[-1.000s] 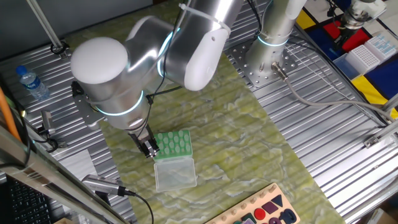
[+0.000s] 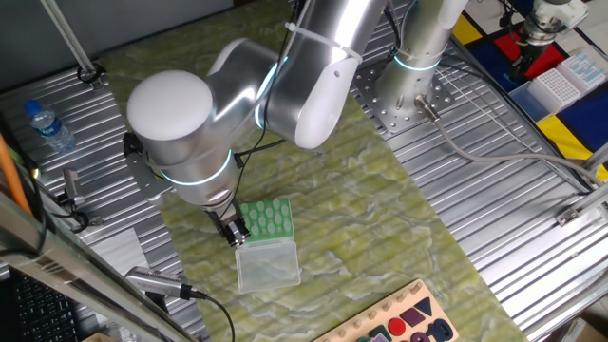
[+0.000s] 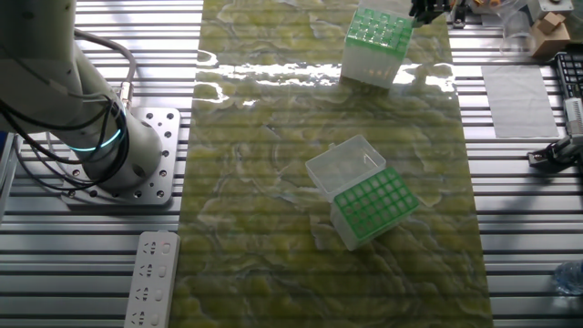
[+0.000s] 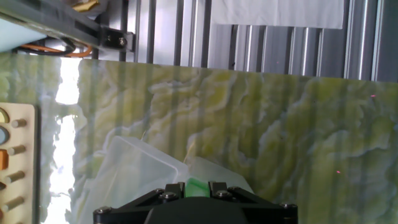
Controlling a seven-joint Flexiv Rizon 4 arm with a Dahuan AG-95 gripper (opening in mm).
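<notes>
A box with a green top rack (image 2: pixel 267 218) and clear lid (image 2: pixel 268 265) folded back rests on the mat in exterior view 1. Beside the rack's corner is my gripper (image 2: pixel 231 232). In exterior view 2 this box (image 3: pixel 375 46) is at the far end, the gripper only partly visible at the top edge. The wrist view shows the gripper with its fingertips apart, a bit of the green rack (image 4: pixel 197 186) showing in the gap; whether they touch it is unclear. A second green-topped box (image 3: pixel 376 206), its lid (image 3: pixel 347 168) open, stands nearer that camera.
A wooden board with colored shapes (image 2: pixel 397 323) lies at the mat's front edge. A bottle (image 2: pixel 49 126) and a black-and-silver device (image 2: pixel 160 282) are at the left. Open mat stretches right of the box. A white power strip (image 3: pixel 152 278) lies beside the robot base.
The arm and gripper have shifted slightly right and toward the front in exterior view 1, closer to the rack's corner. The box and its lid have stayed put.
</notes>
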